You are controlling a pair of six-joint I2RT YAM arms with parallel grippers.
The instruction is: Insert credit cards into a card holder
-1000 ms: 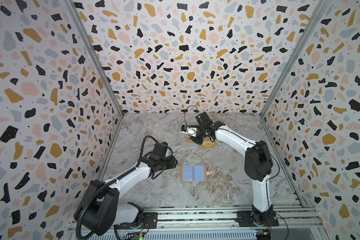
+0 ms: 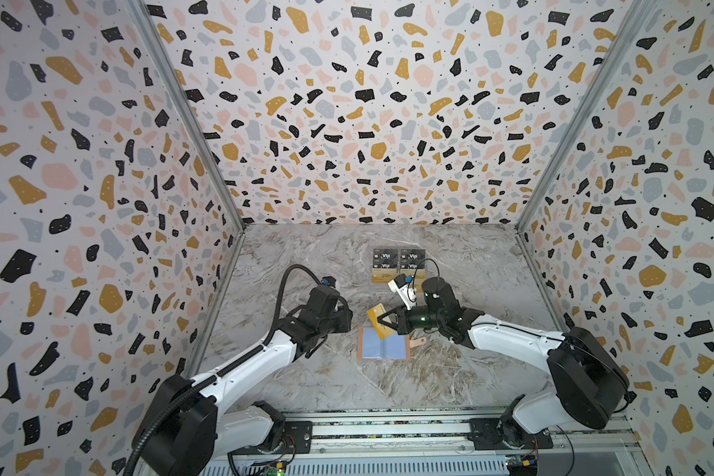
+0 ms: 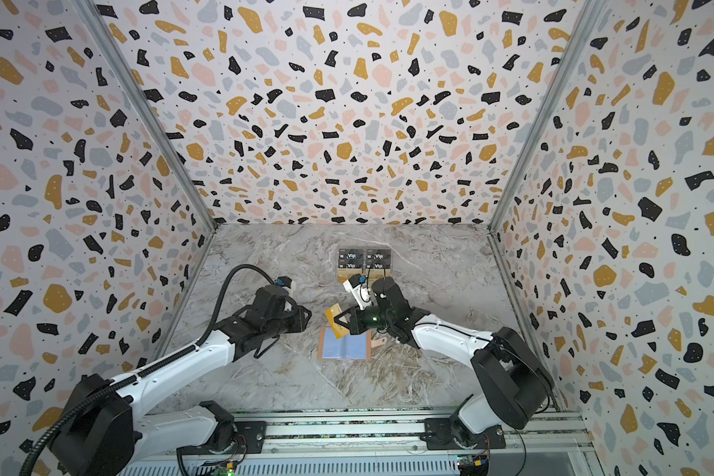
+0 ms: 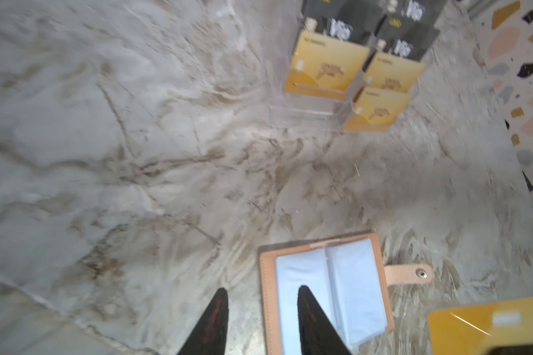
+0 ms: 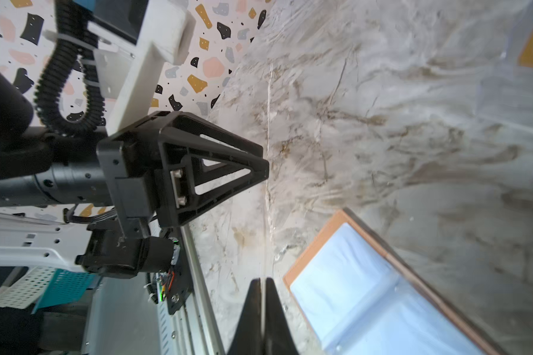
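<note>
An open tan card holder with pale blue sleeves [image 4: 302, 295] lies on the table, its snap strap to the right. Behind it a clear stand holds grey Vip and yellow cards [image 4: 324, 62]. My right gripper [image 2: 380, 319] is shut on a yellow card [image 3: 332, 316], held above the holder; in the right wrist view the card shows edge-on, as a thin line between the fingers. My left gripper is left of the holder, part open with nothing between its fingertips.
Bare marble table [image 2: 277, 254] surrounds the holder and stand. Patterned walls enclose the back and sides. The two arms stand close together over the middle.
My right gripper has come forward from the card stand to above the holder, carrying the yellow card. The left arm has shifted only slightly.
</note>
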